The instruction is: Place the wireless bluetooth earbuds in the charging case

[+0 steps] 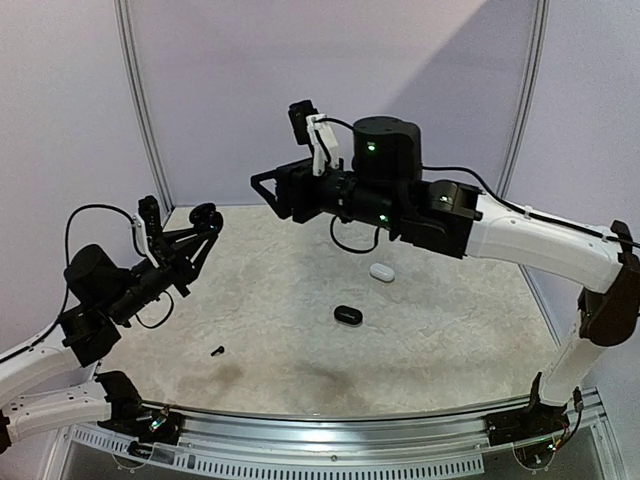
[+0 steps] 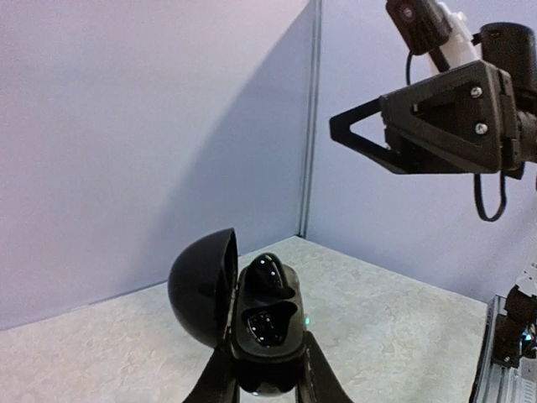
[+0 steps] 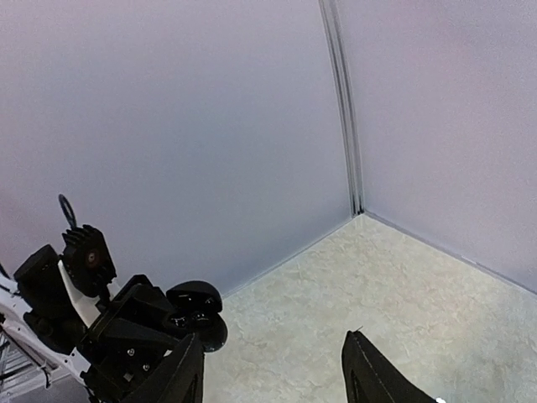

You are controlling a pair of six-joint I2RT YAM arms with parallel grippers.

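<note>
My left gripper is shut on an open black charging case (image 2: 289,348), held above the table with its lid (image 2: 197,290) tipped back. In the case's upper slot, in the left wrist view, sits a glossy black earbud (image 2: 267,274). The lower slot (image 2: 267,326) shows a dark, shiny hollow. Apart from the case, my right gripper hangs open, its fingers (image 3: 186,369) spread with nothing between them. A small black earbud (image 1: 217,350) lies on the table at the front left in the top view.
A closed black case (image 1: 348,316) rests mid-table, and a white case (image 1: 382,272) lies behind it under the right arm. Most of the pale table (image 1: 300,365) is bare. Walls enclose the back and sides.
</note>
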